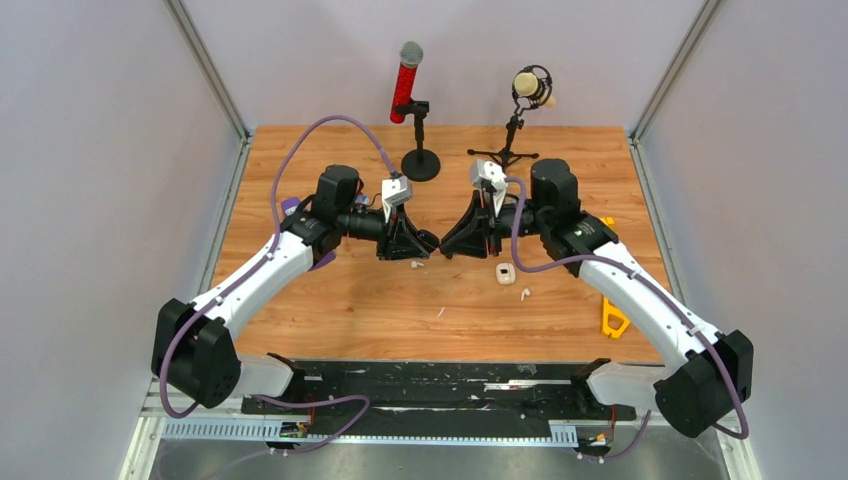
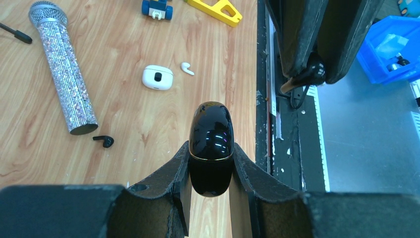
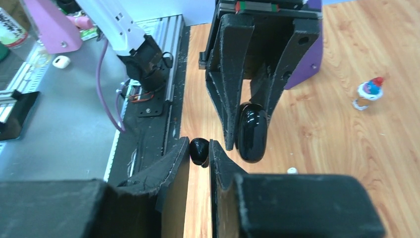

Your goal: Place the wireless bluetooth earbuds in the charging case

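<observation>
Closed along its seam, the glossy black charging case (image 2: 212, 148) stands upright in my left gripper, which is shut on it. A small black earbud (image 3: 199, 151) with a pale stem end sits between the fingertips of my right gripper. In the left wrist view that gripper hangs at upper right, apart from the case. The right wrist view shows the case (image 3: 252, 134) beyond and to the right of the held earbud. Another black earbud (image 2: 105, 141) lies on the table near the silver microphone, seen in the left wrist view.
A white case (image 2: 158, 78) and a white earbud (image 2: 186, 68) lie on the wood. The silver glittery microphone (image 2: 63, 69), a yellow piece (image 2: 218, 11) and a blue-wheeled toy (image 2: 157, 8) are also there. Two microphone stands (image 1: 420, 165) stand at the back. The front middle is largely clear.
</observation>
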